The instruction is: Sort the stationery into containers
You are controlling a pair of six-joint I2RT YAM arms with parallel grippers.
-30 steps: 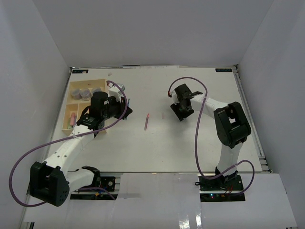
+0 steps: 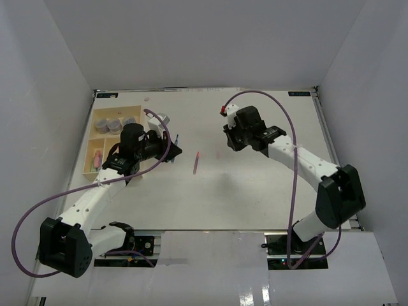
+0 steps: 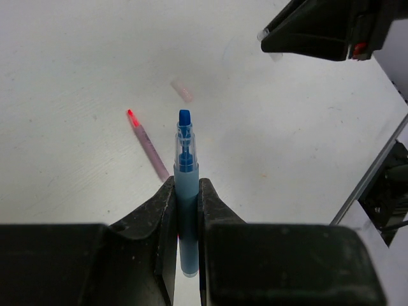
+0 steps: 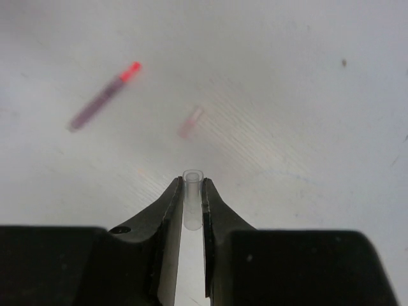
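Note:
A pale blue marker (image 3: 186,213) with a bare blue tip stands upright in my left gripper (image 2: 176,152), which is shut on its body. To the right, my right gripper (image 2: 233,145) is shut on a small clear cap (image 4: 192,207), held above the table. Between the two grippers a pink-red marker (image 2: 196,162) lies on the table, its bright tip uncovered. Its likely match, a small translucent pink cap (image 3: 182,90), lies apart from it. The wooden organizer (image 2: 88,152) at the left is partly hidden by my left arm.
Several grey cups (image 2: 114,125) stand in the organizer's back section, and pink and green items (image 2: 97,159) lie in a front compartment. The table's (image 2: 210,201) front middle and back are clear. Dark cables loop over both arms.
My right arm has swung its elbow outward to the right, and its gripper has shifted slightly left and back. The left gripper, with the blue marker, has moved a little to the right.

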